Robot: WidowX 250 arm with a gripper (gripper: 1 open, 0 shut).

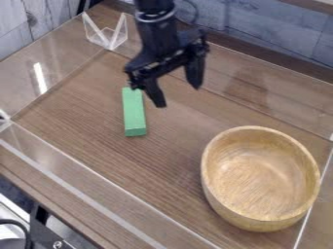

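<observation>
My black gripper (168,78) hangs over the upper middle of the wooden surface, its two fingers apart with nothing seen between them. A green bar (134,113) lies just below and left of it. A large round wooden bowl (259,177) sits at the lower right, empty.
A clear plastic piece (107,29) stands at the back left, and another clear piece is at the left edge. A dark cable (14,228) lies at the lower left corner. The middle and lower left of the wooden surface (117,180) are clear.
</observation>
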